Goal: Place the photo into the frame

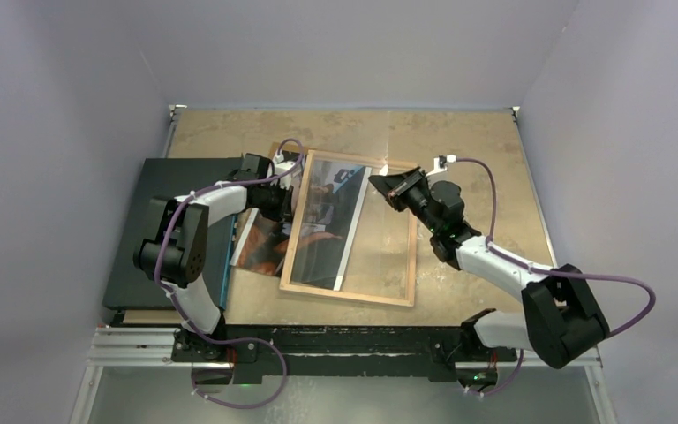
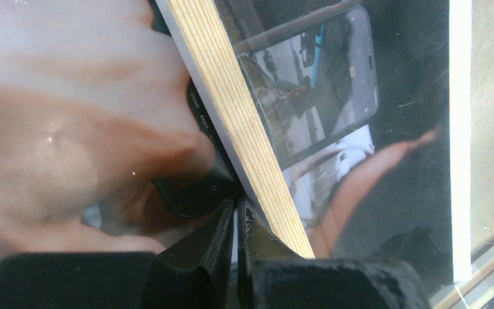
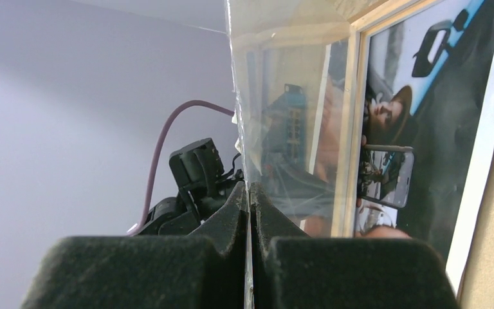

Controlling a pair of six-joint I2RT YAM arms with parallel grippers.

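Observation:
The wooden frame (image 1: 349, 296) lies at a slant on the table, over the right part of the photo (image 1: 331, 238). Left of the frame, the rest of the photo sticks out; its white border shows through the frame opening. At the frame's left bar (image 2: 238, 116), my left gripper is shut, its tips low against the bar's side; nothing clear shows between them. Above the frame's upper right, my right gripper is shut on the edge of a clear sheet (image 3: 289, 71), which stands tilted up and bends the view behind it.
A dark flat panel (image 1: 177, 177) takes up the left side, beneath the left arm. Bare table (image 1: 485, 141) lies free at the back right. Purple cables (image 1: 640, 300) loop from both arms.

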